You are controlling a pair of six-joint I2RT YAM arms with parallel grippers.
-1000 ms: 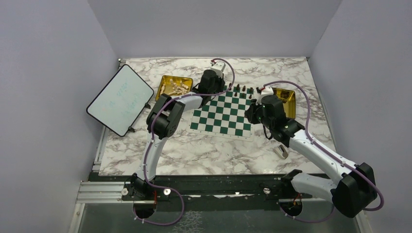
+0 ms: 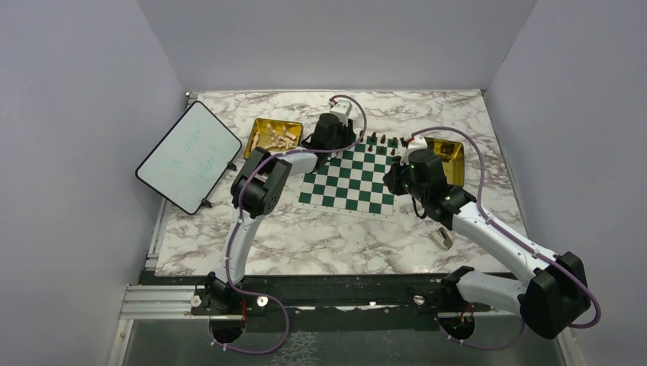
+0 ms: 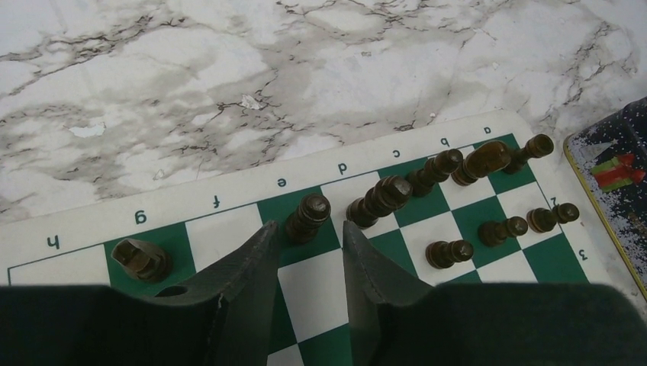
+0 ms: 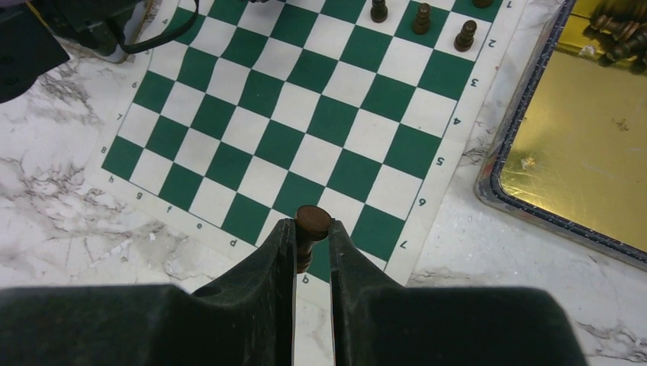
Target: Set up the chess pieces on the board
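Observation:
In the left wrist view a dark piece [image 3: 308,218] stands upright on the green e-file square of the first row. My left gripper is open, its fingers apart on either side of that piece. A knight-like piece [image 3: 143,260] is on the g-file square, with f empty between them. Toward the a-file stand a tall piece [image 3: 379,200] and several others, with three pawns [image 3: 503,231] in front. My right gripper is shut on a dark piece [image 4: 313,221] held over the near right corner of the green-and-white board [image 4: 294,141]; its base faces the camera.
A gold tray [image 4: 572,160] with dark pieces lies right of the board. Another tray [image 2: 273,137] with pale pieces is at the left. A whiteboard [image 2: 191,156] leans on the left. Most of the board's middle is bare.

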